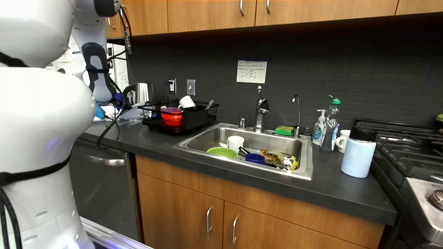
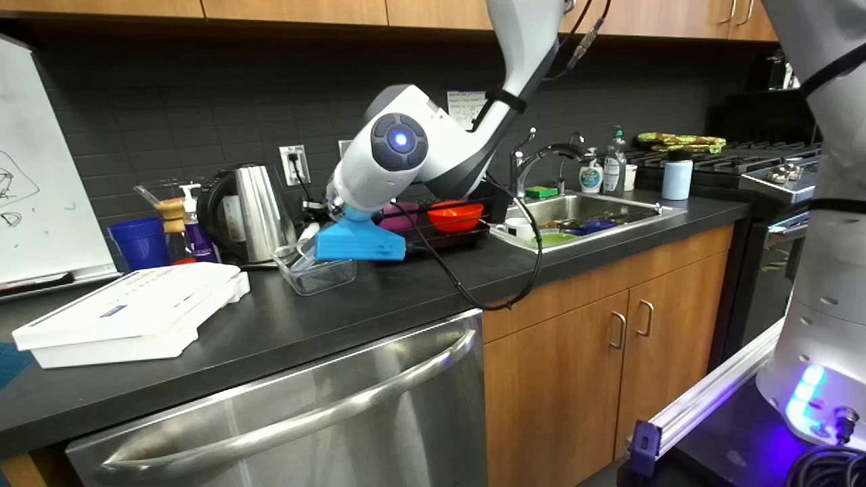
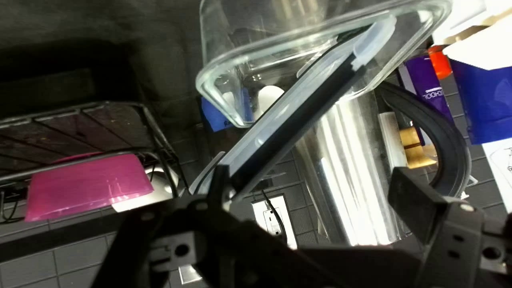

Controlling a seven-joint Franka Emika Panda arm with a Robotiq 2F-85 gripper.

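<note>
My gripper is open in the wrist view, its fingers wide apart. A clear glass container lies ahead of them, with a long grey-and-black flat item slanting out of it. That item's near end comes close to the left finger; whether they touch I cannot tell. Beyond the gap stands a steel kettle. In exterior view 2 a light blue part on the arm's end covers the fingers, just above the glass container on the counter.
A black dish rack holds a red bowl and a white mug. White boxes lie left of the kettle. A cable loops below the arm. The sink contains several dishes. Counter front is bare between the white boxes and the sink.
</note>
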